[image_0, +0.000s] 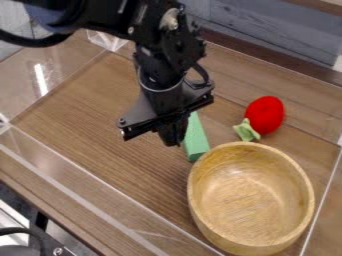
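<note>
My black gripper (171, 128) is low over the middle of the wooden table, shut, with nothing visible between its fingers. Just right of and partly behind it lies a green block (195, 142). A wooden bowl (250, 200) sits at the lower right, and a red object (265, 114) with a pale green piece (246, 131) lies behind the bowl.
The wooden table (94, 140) has bare room on the left. A clear plastic item (107, 40) stands at the back left, a wall runs along the back, and a black cable shows at the lower left corner.
</note>
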